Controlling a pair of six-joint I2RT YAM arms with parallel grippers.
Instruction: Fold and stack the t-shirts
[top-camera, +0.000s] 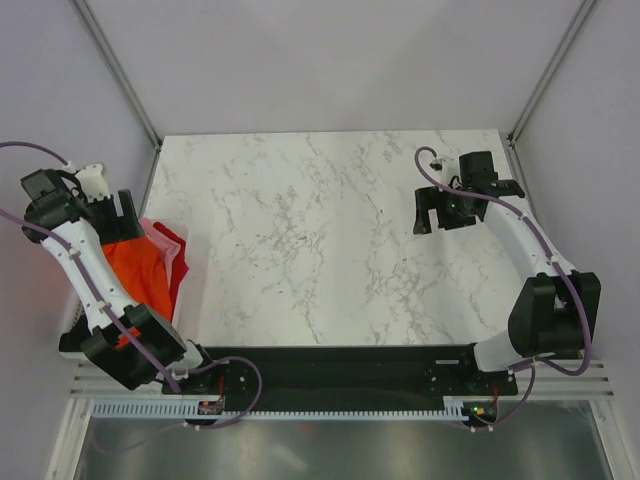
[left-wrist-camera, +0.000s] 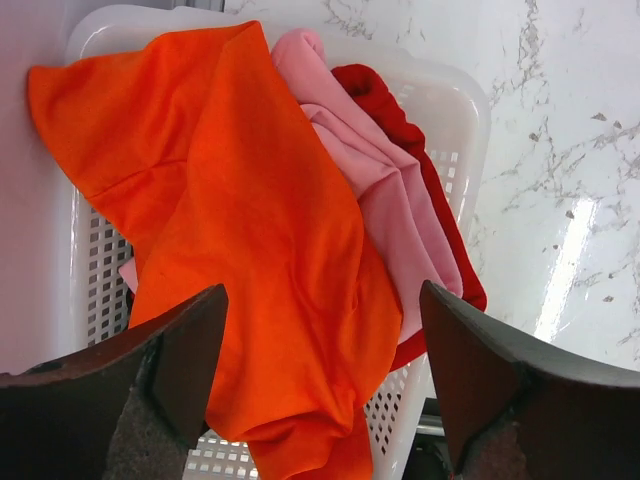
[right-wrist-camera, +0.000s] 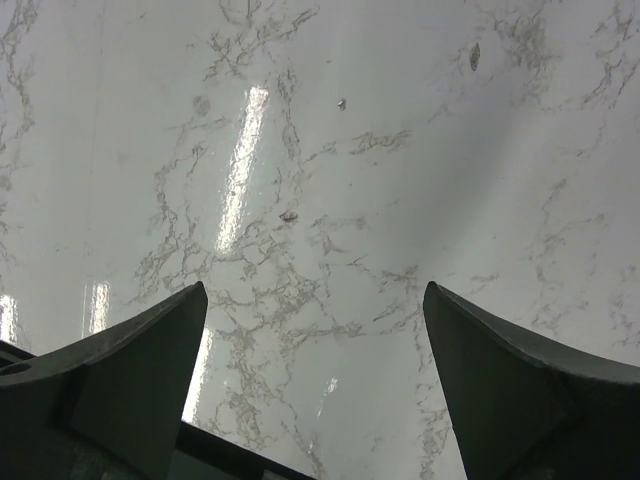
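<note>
A heap of shirts lies in a white basket at the far left: an orange shirt on top, with a pink shirt and a red shirt along its right side. My left gripper hangs open over the heap, nothing held between its fingers. At the right of the table, my right gripper is open above bare marble.
The marble table is empty across the middle and right. Walls border it at the left, back and right. The table's front edge shows in the right wrist view.
</note>
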